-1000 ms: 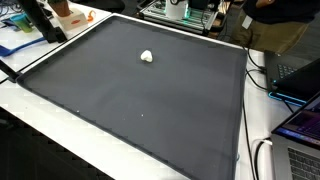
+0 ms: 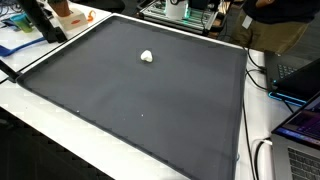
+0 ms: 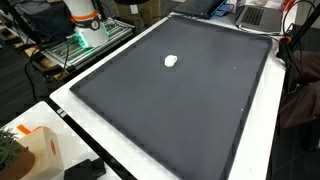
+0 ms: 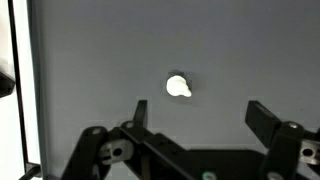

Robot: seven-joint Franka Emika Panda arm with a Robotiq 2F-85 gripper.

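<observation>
A small white object (image 4: 178,86) lies alone on the dark grey board; it looks rounded with a short protruding tip, and I cannot tell what it is. The same white object (image 2: 147,56) sits towards the far side of the board in exterior view 1, and the white object (image 3: 170,61) shows in the upper middle in exterior view 2. My gripper stands open in the wrist view, its black fingers wide apart. Nothing is between them, and the object lies ahead of the gap, apart from both. Neither exterior view shows the fingers clearly.
The dark board (image 2: 130,105) is otherwise bare, on a white table (image 3: 252,140). Laptops (image 2: 297,150) and cables stand along the right in exterior view 1. A potted plant (image 3: 12,152) and an orange-and-white container (image 3: 40,150) occupy the near left corner in exterior view 2.
</observation>
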